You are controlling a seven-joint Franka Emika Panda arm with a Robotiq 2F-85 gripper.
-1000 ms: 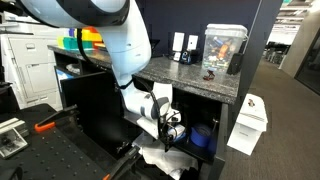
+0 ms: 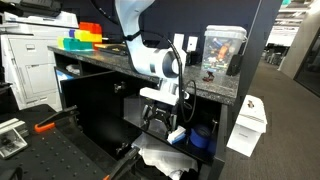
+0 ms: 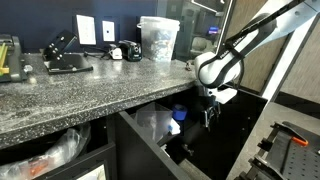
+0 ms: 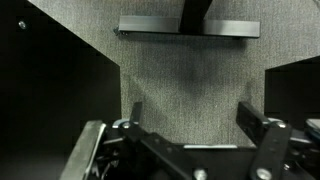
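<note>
In the wrist view my gripper has its fingers [image 4: 136, 113] spread wide apart, with only grey carpet showing between them. In exterior view 1 the gripper [image 2: 160, 122] hangs low among the dark open compartments below the countertop. A crumpled white cloth or bag [image 2: 166, 161] lies below it and to the right, clear of the fingers. Close by on the right is a small blue-and-white item [image 2: 177, 135]. Exterior view 2 has the gripper [image 3: 210, 115] small and dark beneath the white arm.
A blue container [image 2: 202, 131] sits in the right compartment. Clear plastic [image 3: 152, 122] is nearer in exterior view 2. Black panels [image 4: 55, 90] and a metal bar [image 4: 190, 26] border the carpet. The countertop [image 2: 205, 81] carries a clear tub [image 2: 222, 47]; a white box [image 2: 247, 125] stands outside.
The arm has risen and drawn back from the white cloth, which stays in the lower compartment. The blue-and-white item, hidden behind the arm before, now shows.
</note>
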